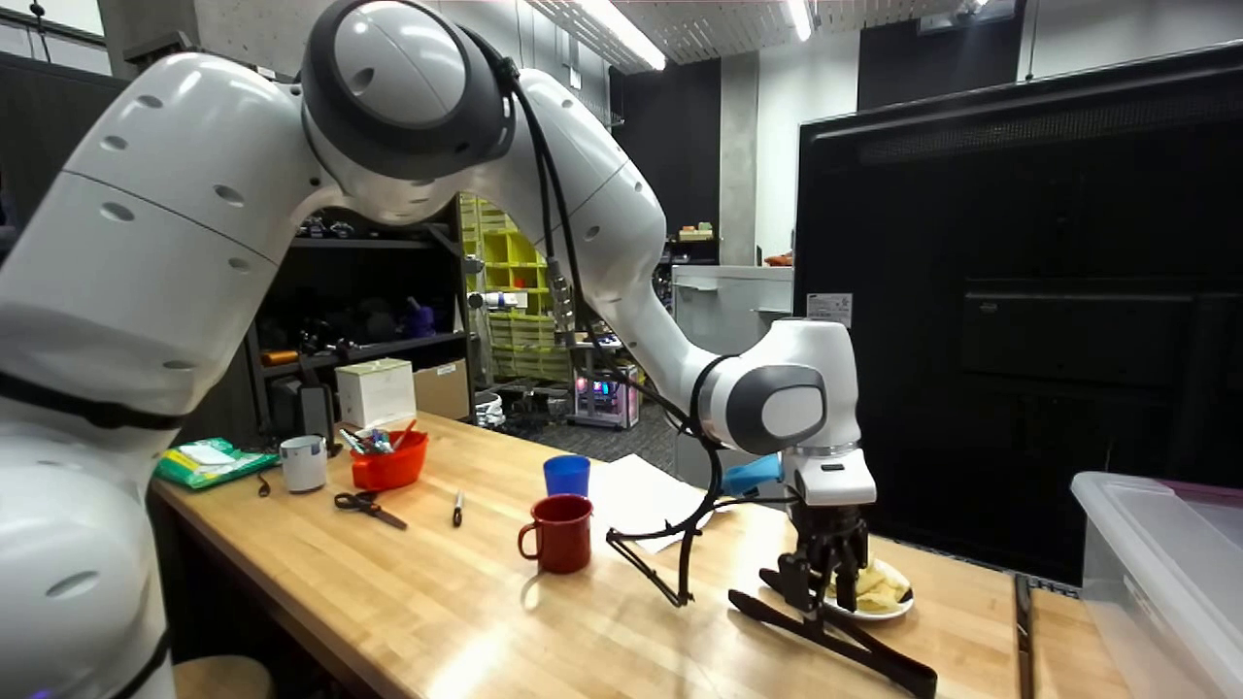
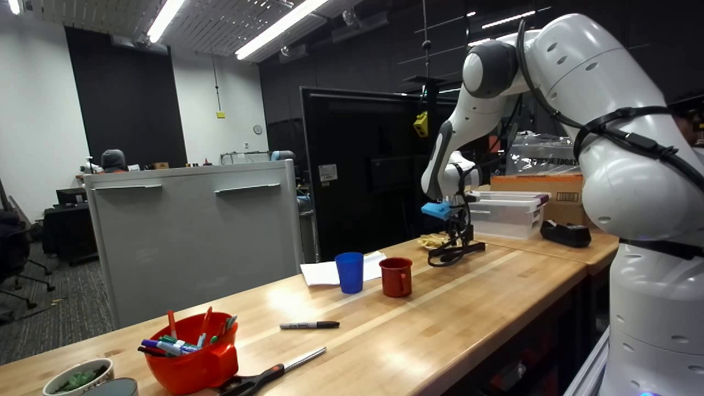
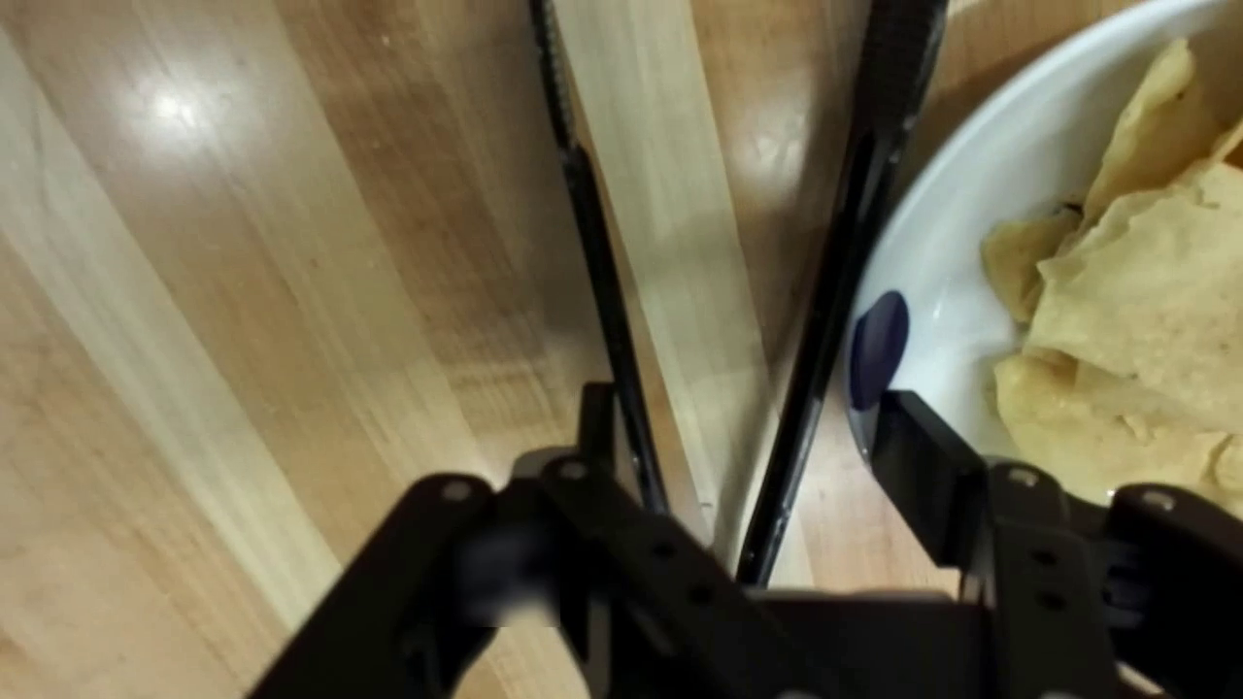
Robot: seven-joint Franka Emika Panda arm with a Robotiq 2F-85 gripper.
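Observation:
Black tongs [image 1: 874,662] lie on the wooden table, their two long arms spread apart. My gripper is down low over them, part open. In the wrist view both tong arms [image 3: 818,338] run between its fingers, with the left arm right up against the left finger and clear space beside the right one. The right finger overlaps the rim of a white bowl [image 3: 938,291] with a dark blue spot; whether it touches the bowl cannot be told. Yellow chips [image 3: 1154,303] fill the bowl. In exterior view 2 the gripper [image 2: 458,234] partly hides the bowl.
A red mug [image 1: 562,534] and a blue cup [image 1: 567,476] stand left of the tongs, beside white paper [image 1: 641,495]. Scissors [image 1: 370,509], a marker [image 1: 457,509] and a red pen holder [image 1: 390,464] are farther left. A clear bin [image 1: 1154,582] stands at the right.

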